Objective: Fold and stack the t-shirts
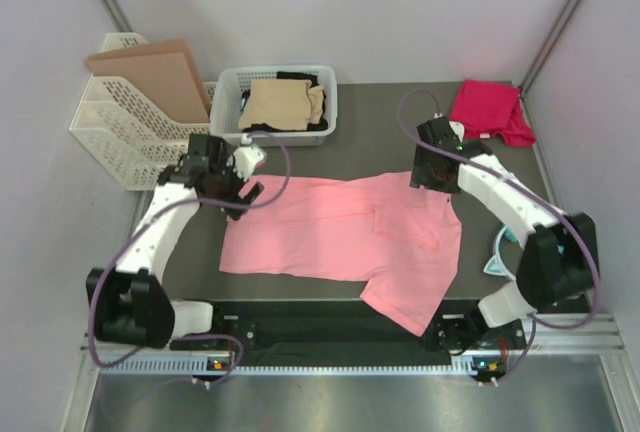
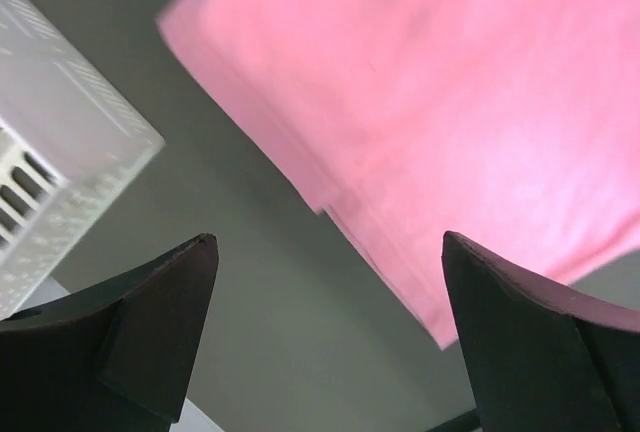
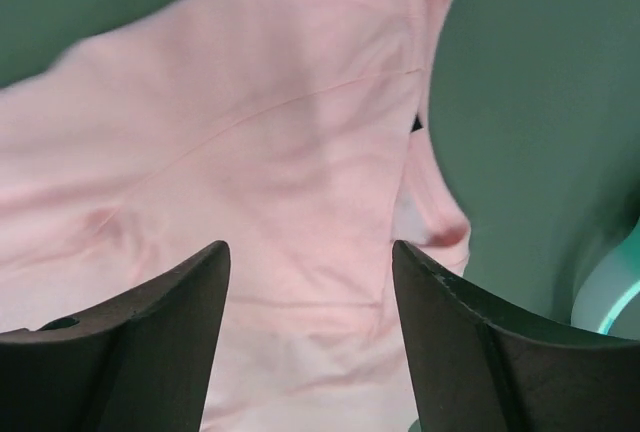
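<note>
A pink t-shirt (image 1: 320,242) lies spread flat across the table, one sleeve hanging toward the front edge at right. My left gripper (image 1: 245,199) is open above its left end; in the left wrist view the open fingers (image 2: 120,342) frame bare table and the shirt's edge (image 2: 500,132). My right gripper (image 1: 432,182) hangs open over the shirt's upper right corner; in the right wrist view the shirt (image 3: 290,172) shows beneath the open fingers (image 3: 140,362), with folds along its right side.
A white basket (image 1: 230,92) with folded tan and black cloth stands at the back. A red garment (image 1: 485,107) lies at back right, white crates with cardboard (image 1: 150,72) at left. A light blue object (image 1: 500,257) sits at the right edge.
</note>
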